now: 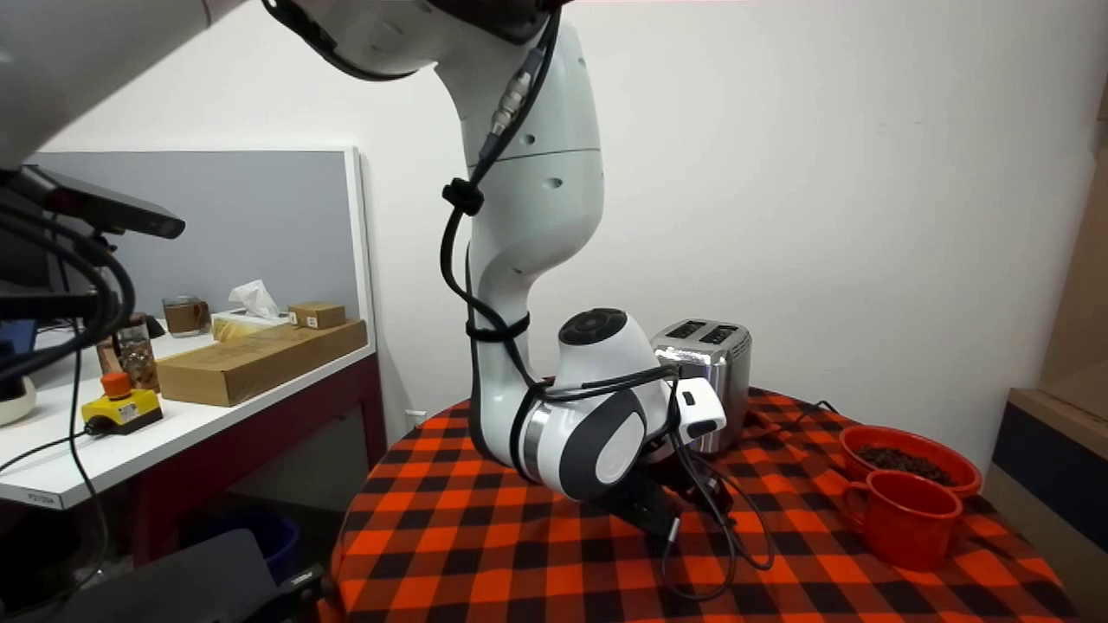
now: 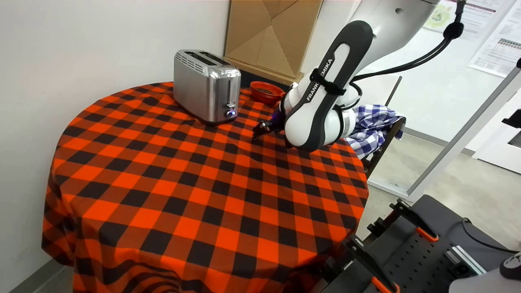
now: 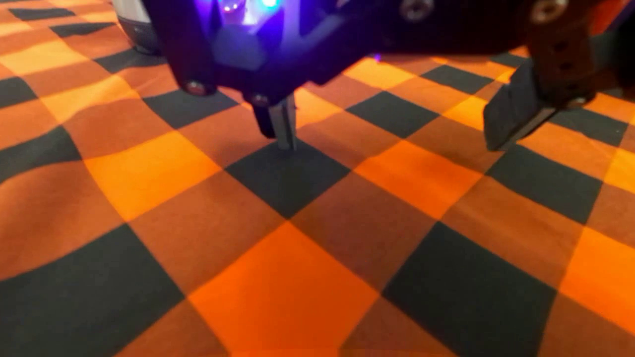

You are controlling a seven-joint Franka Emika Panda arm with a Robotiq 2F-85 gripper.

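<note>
In the wrist view my gripper is open, its fingers (image 3: pixel 285 125) wide apart with only checked cloth visible between and beyond them. The second exterior view shows my gripper (image 2: pixel 259 131) low over the cloth, in front of the silver toaster (image 2: pixel 195 90) and apart from it. The toaster (image 1: pixel 727 363) stands upright behind the arm in the first exterior view, its lower front hidden by the wrist. A red mug (image 1: pixel 911 529) and a red bowl (image 1: pixel 961 467) of dark bits sit to the right.
A red and black checked tablecloth (image 2: pixel 195 195) covers the round table, with broad free room at its left and front. Loose cables (image 1: pixel 763 545) hang around the gripper. A white side desk (image 1: pixel 208 426) holds a cardboard box (image 1: pixel 265 363) and an emergency stop (image 1: pixel 123 405).
</note>
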